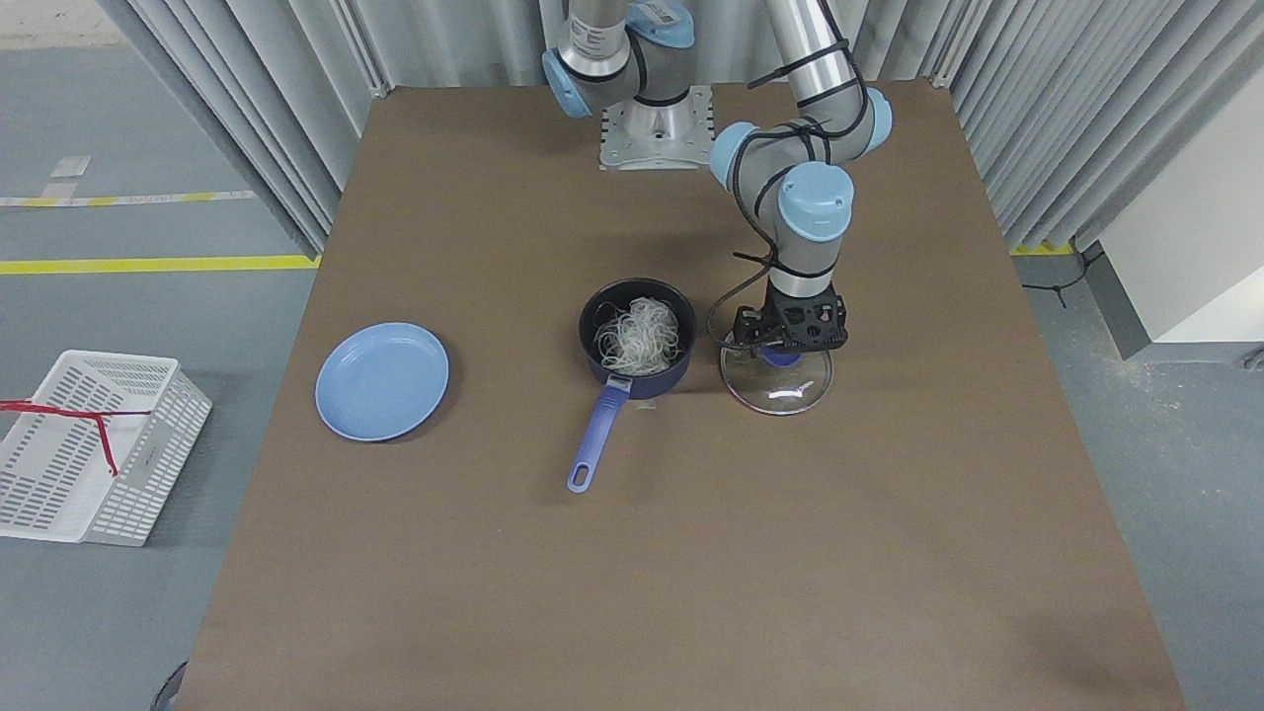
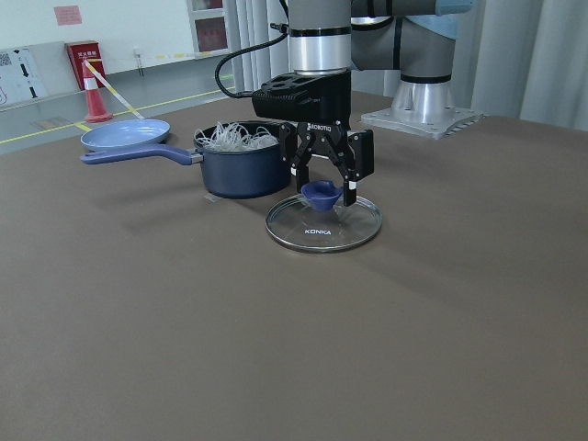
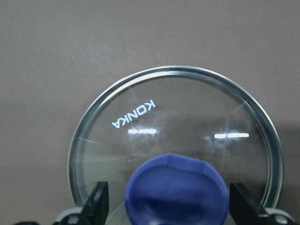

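Note:
The gripper [image 2: 323, 172] is down at the glass lid [image 1: 770, 393], its black fingers open on either side of the blue knob [image 3: 176, 190], with small gaps visible in the wrist view. The lid lies flat on the brown table beside the dark blue saucepan [image 1: 628, 387], which holds white noodle-like strands [image 1: 640, 334]. The pan's long blue handle points toward the front.
A light blue plate [image 1: 381, 381] lies to the left of the pan. The front half of the table [image 1: 687, 569] is clear. The robot's own arm [image 1: 658, 136] stands at the back. A white basket [image 1: 130, 498] is on the floor.

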